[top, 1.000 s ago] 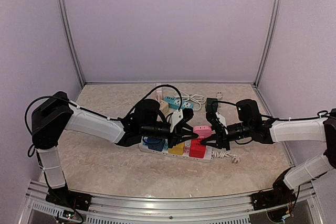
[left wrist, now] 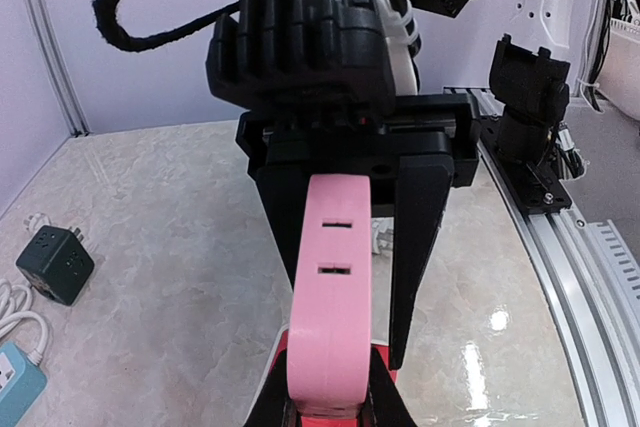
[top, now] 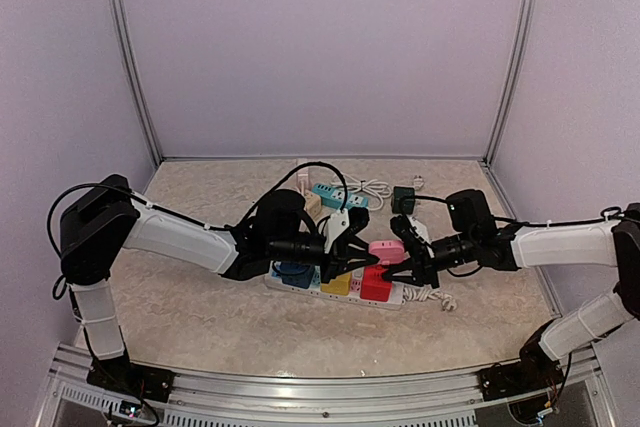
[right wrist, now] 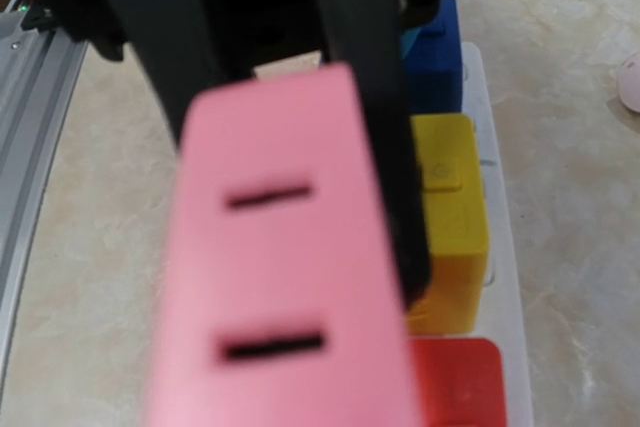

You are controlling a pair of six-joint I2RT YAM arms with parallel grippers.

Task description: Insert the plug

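The pink plug (top: pixel 386 251) is up between my two grippers, above the red block. Its slotted face fills much of the right wrist view but is only a narrow upright strip in the left one. In the left wrist view, my left gripper has its fingers close against both sides of the plug's lower end. My right gripper faces it with its fingers around the plug; one finger (left wrist: pixel 418 247) stands clear of the plug with a visible gap. The right wrist view shows the left fingers (right wrist: pixel 375 137) behind the plug. The right gripper's own fingertips are hidden there.
Below lies a white power strip (right wrist: pixel 490 177) bearing blue (right wrist: pixel 434 67), yellow (right wrist: pixel 450 217) and red (right wrist: pixel 460 382) blocks. A teal strip (top: pixel 335 193) with white cable and a dark green cube (top: pixel 403 200) are at the back. The front tabletop is clear.
The right gripper has shifted very slightly and its upper part has tilted a little. The left arm and the pink plug look nearly still.
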